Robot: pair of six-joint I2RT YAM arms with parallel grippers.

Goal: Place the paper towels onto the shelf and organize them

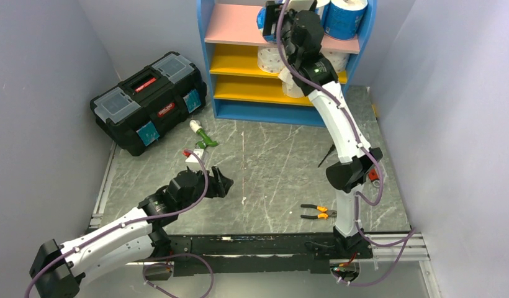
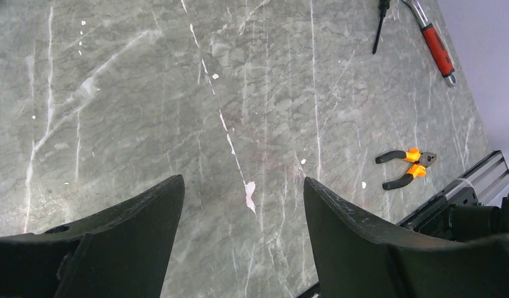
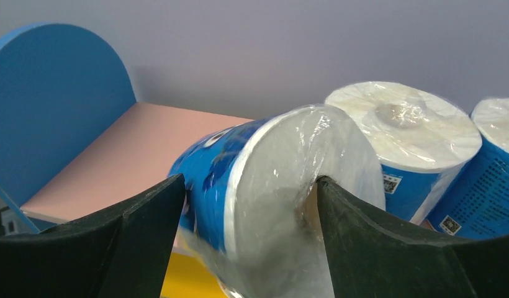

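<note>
A blue-wrapped paper towel roll (image 3: 270, 186) lies tilted at the front edge of the pink top shelf (image 3: 171, 130), its white end facing my right wrist camera and overhanging the edge. My right gripper stands open around that end. One fingertip (image 3: 329, 189) reaches into the core hole and the other is beside the blue side. In the top view the right gripper's arm hides most of this roll. Two blue rolls, a nearer one (image 3: 404, 133) and a farther one (image 3: 497, 167), stand upright on the right. My left gripper is open and empty above the table.
Lower yellow shelves (image 1: 239, 60) hold white rolls (image 1: 270, 60). A black toolbox (image 1: 149, 102) sits left of the shelf. Pliers (image 1: 317, 212) and a green tool (image 1: 205, 135) lie on the table. The top shelf's left part is bare.
</note>
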